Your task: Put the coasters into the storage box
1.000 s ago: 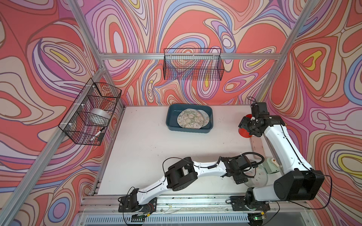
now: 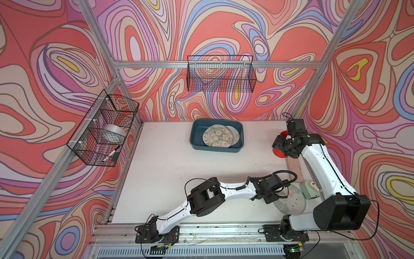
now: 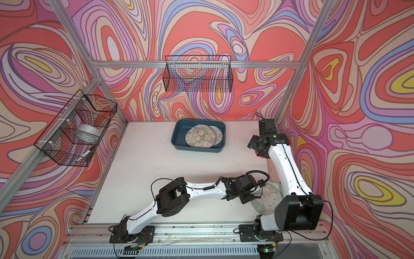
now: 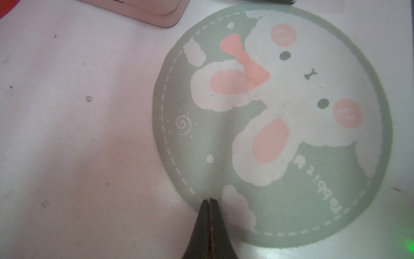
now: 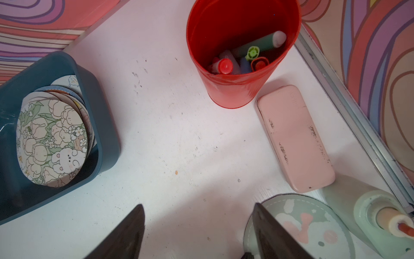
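Note:
A round green coaster [image 4: 276, 129] with a white rabbit lies flat on the table at the front right. My left gripper is shut over its near left edge in the left wrist view, fingertips pressed together with nothing between them; the whole coaster shows outside the fingers. The dark blue storage box [image 2: 215, 149] stands at the back, holding a stack of round coasters [image 5: 51, 142] topped by a floral one. Over the right side, my right gripper is open and empty, its fingers [image 5: 125, 235] wide apart above bare table.
A red cup [image 5: 232, 86] of markers, a pink case [image 5: 297, 138] and a pale green bottle [image 5: 370, 211] line the right edge, the last two close to the coaster. Wire baskets [image 2: 221, 75] hang at the back and left. The table's left and middle are free.
The left gripper has gone from open to shut. It moved left and slightly up in the top left view. Its fingers came together at the green coaster's near left edge but missed it. The coaster remains on the table.

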